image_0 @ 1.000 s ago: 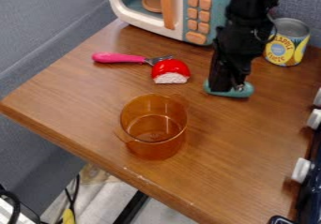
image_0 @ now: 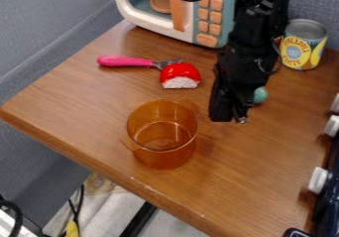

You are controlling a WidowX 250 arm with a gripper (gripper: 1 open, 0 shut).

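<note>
My black gripper (image_0: 228,110) hangs over the table right of the red toy (image_0: 180,74), partly hiding a teal object (image_0: 259,96) behind it. Whether its fingers are open or shut, or hold anything, I cannot tell. An orange translucent pot (image_0: 162,147) stands front-centre on the wooden table (image_0: 79,107).
A pink-handled utensil (image_0: 126,61) lies at the back left, before a toy microwave (image_0: 185,18). A can (image_0: 302,47) stands at the back right. A dark appliance with white knobs (image_0: 323,191) lines the right edge. The table's left part is otherwise clear.
My gripper has moved down and toward the front from over the teal object, which is now mostly hidden behind it.
</note>
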